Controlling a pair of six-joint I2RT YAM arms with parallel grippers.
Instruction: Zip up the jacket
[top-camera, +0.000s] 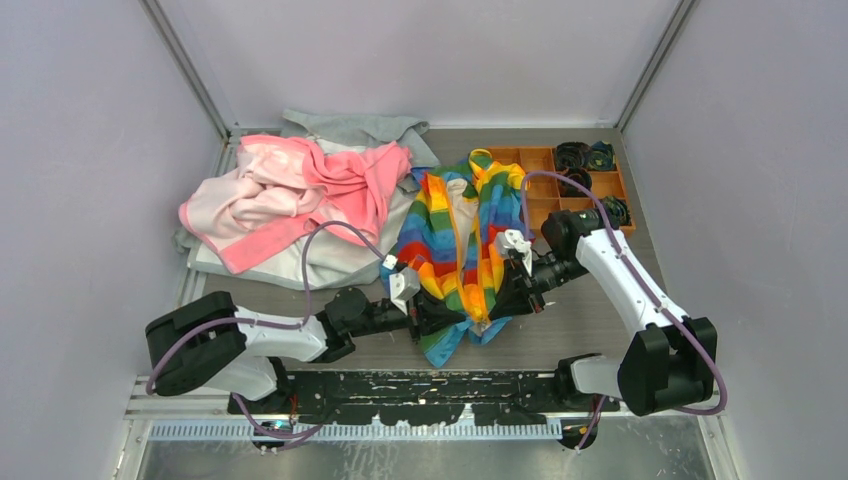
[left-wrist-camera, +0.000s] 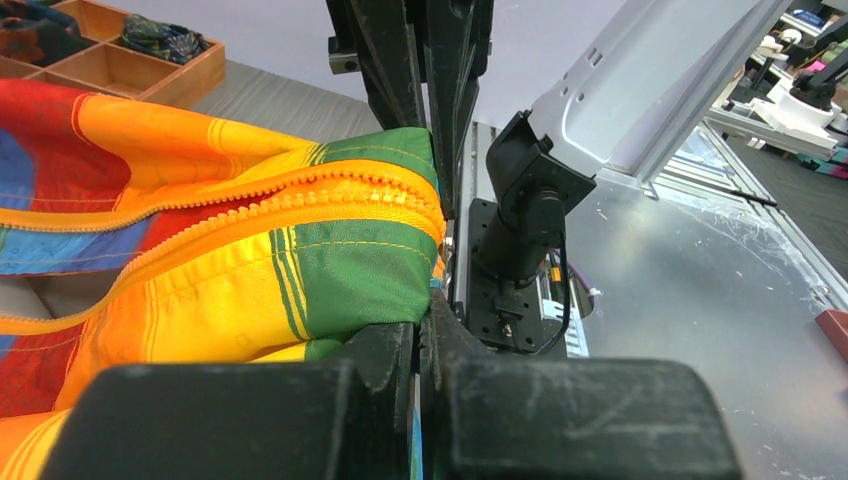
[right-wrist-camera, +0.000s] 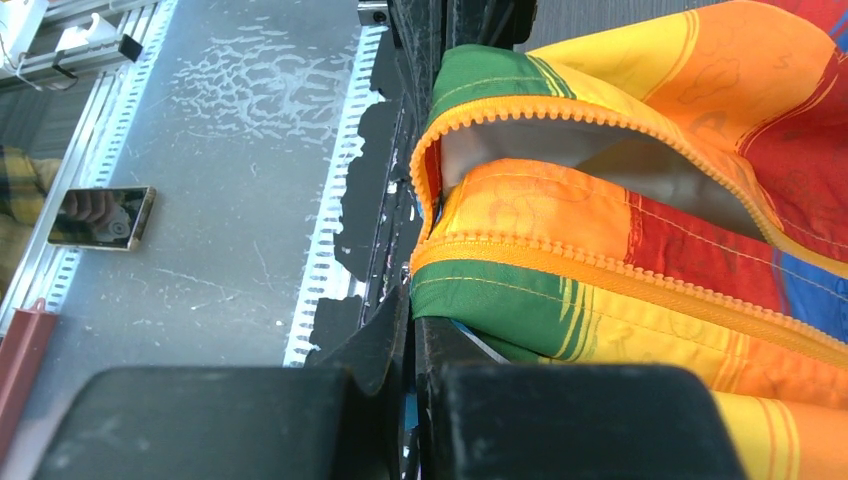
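Note:
The rainbow-striped jacket (top-camera: 440, 235) lies with its front open and its bottom hem toward me. Its two orange zipper tapes run apart up the front and come together at the green hem (left-wrist-camera: 365, 265). My left gripper (top-camera: 464, 318) is shut at the left front's bottom corner, with the thin green cloth running into its fingertips (left-wrist-camera: 392, 345). Opposite it, my right gripper (top-camera: 492, 317) is shut on the other front's green hem (right-wrist-camera: 500, 300), close beside the zipper's lower end. The slider and pin are hidden between the fingers and cloth.
A pile of pink and white clothes (top-camera: 300, 195) lies to the left. Behind the right arm stands a wooden divided box (top-camera: 538, 185) holding dark rolled items. Bare table shows in front of the jacket. A phone (right-wrist-camera: 102, 218) lies outside the work area.

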